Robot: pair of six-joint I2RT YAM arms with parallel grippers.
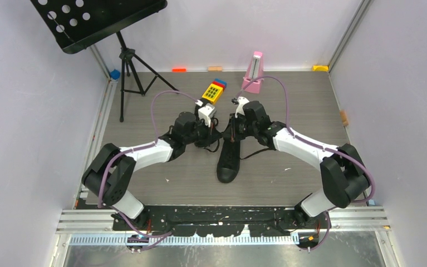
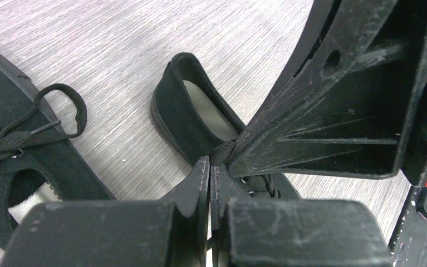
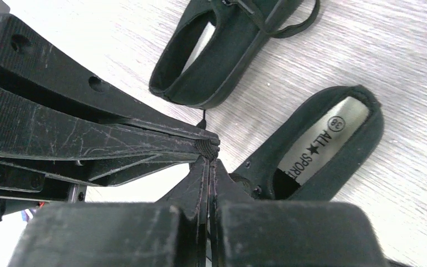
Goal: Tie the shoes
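Two black canvas shoes are on the table: one (image 1: 227, 167) at centre, toe toward the front, the other mostly under the left arm, its tied lace (image 2: 30, 136) visible in the left wrist view. My left gripper (image 1: 216, 135) and right gripper (image 1: 229, 133) meet over the centre shoe's opening. My left gripper is shut on a short piece of black lace (image 2: 222, 150), beside the right gripper's fingers. My right gripper is also shut at the lace (image 3: 205, 148), with the other gripper's fingers across it. The insole (image 3: 322, 139) shows in the right wrist view.
A yellow toy (image 1: 212, 94) lies behind the shoes, a pink metronome (image 1: 253, 72) at the back. A black music stand (image 1: 128, 61) stands at back left. The table is clear at front and right.
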